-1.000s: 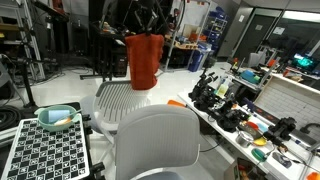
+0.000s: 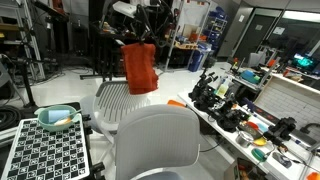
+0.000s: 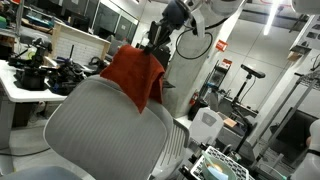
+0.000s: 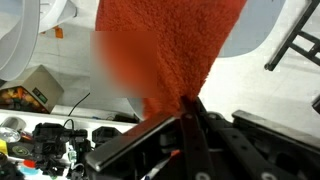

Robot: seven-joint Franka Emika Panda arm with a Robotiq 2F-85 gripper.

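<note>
A red-orange cloth (image 2: 141, 70) hangs in the air above the chairs, bunched at its top where my gripper (image 2: 146, 40) is shut on it. In exterior view 2 the cloth (image 3: 134, 76) drapes in front of a grey chair's back, below the gripper (image 3: 158, 44). From the wrist, the cloth (image 4: 172, 45) spreads away from the gripper's fingertips and covers part of the scene beneath. The exact pinch between the fingers is dark and partly hidden by folds.
One grey chair (image 2: 158, 140) stands in front, and another chair (image 2: 122, 100) is behind it. A black grid rack (image 2: 48, 152) holds a teal bowl (image 2: 58, 118) at left. The white table (image 2: 215, 125) at right is cluttered with tools.
The cloth stays held throughout.
</note>
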